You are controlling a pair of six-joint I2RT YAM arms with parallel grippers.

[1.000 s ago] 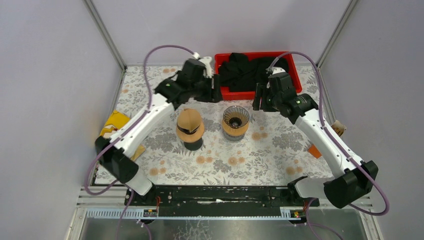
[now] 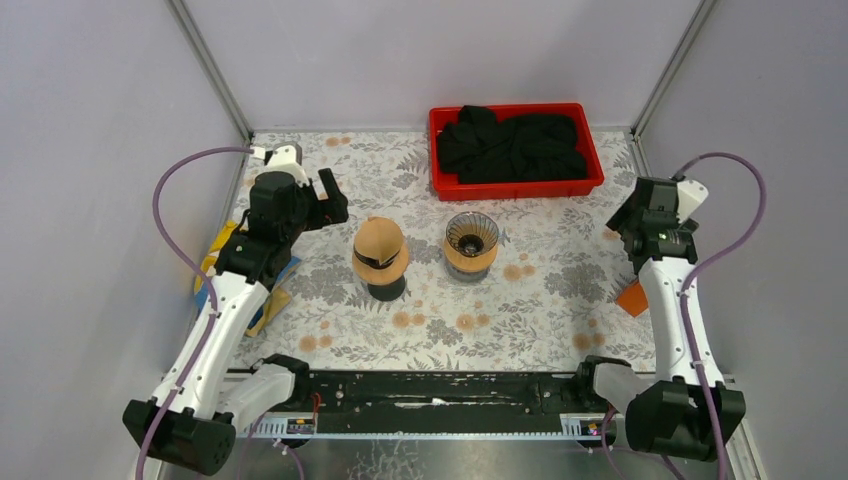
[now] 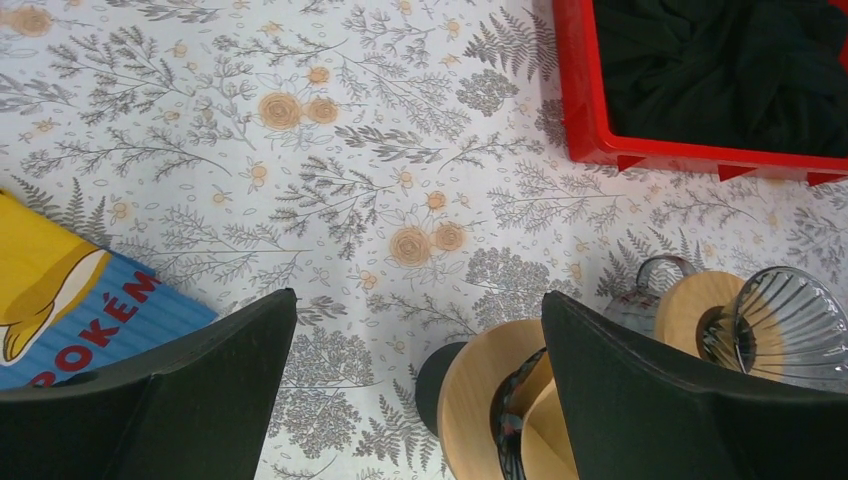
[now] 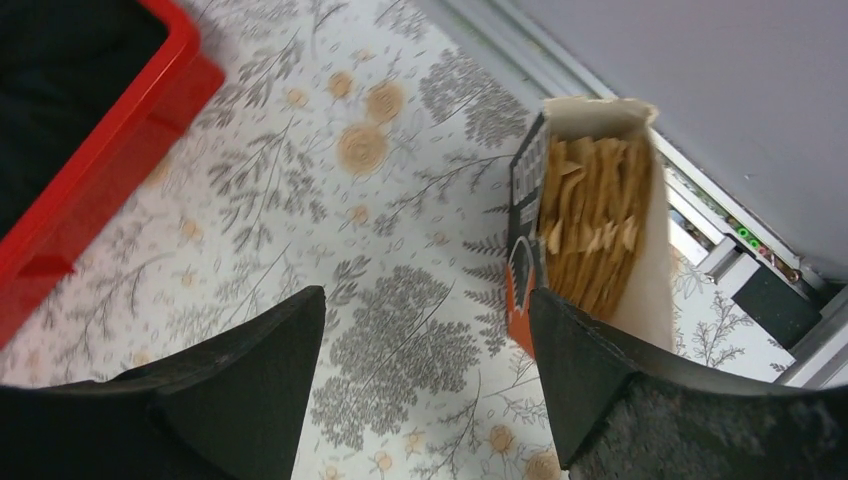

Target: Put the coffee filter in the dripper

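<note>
A wooden-collared dripper [image 2: 470, 250] with a ribbed clear top and an empty-looking dark centre stands mid-table. Left of it, another wood-collared vessel [image 2: 392, 260] holds a tan paper cone [image 3: 545, 440] with a dark band. My left gripper [image 2: 331, 197] is open above the table, left of both. My right gripper [image 2: 622, 222] is open at the far right, near a box [image 4: 525, 285] of upright tan filters, seen clearly in the right wrist view. Nothing shows between either gripper's fingers.
A red tray [image 2: 445, 190] with dark cloth sits at the back. A yellow and blue Pokémon packet [image 3: 80, 300] lies at the left edge. Walls border the back and sides. The table front and the space between tray and filter box are clear.
Both arms have moved outward from the middle, the left to the left, the right to the right over the filter box. The vessels and tray have stayed put.
</note>
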